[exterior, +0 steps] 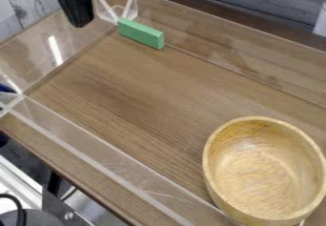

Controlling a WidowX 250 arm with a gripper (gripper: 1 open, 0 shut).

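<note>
The dark gripper [76,10] is at the top left, over the wooden surface's left end, with its upper part cut off by the frame edge; it looks shut, with nothing visible between its fingers. A green block [141,33] lies on the wooden surface to its right. A large round pale-yellow bowl [261,168] stands at the lower right.
Clear plastic edging [121,168] runs along the front and back of the wooden surface [166,106]. A clear plastic piece stands beside the green block. Dark cables lie at the lower left. The middle of the surface is free.
</note>
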